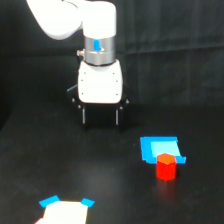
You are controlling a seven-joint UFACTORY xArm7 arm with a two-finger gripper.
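Observation:
My gripper (101,117) hangs in the air over the back left part of the dark table. Its two dark fingers (84,115) stand wide apart, with nothing visible between them. Well to the right and nearer the camera is a small red block (166,168). It overlaps the near edge of a pale blue patch with a brighter blue border (150,143); whether it rests on the patch or just in front of it, I cannot tell.
A pale sheet (66,213) with blue corner pieces (88,202) is cut off by the bottom left edge of the view. Bare dark table lies between it and the red block. Dark curtain-like cloth (165,50) hangs behind.

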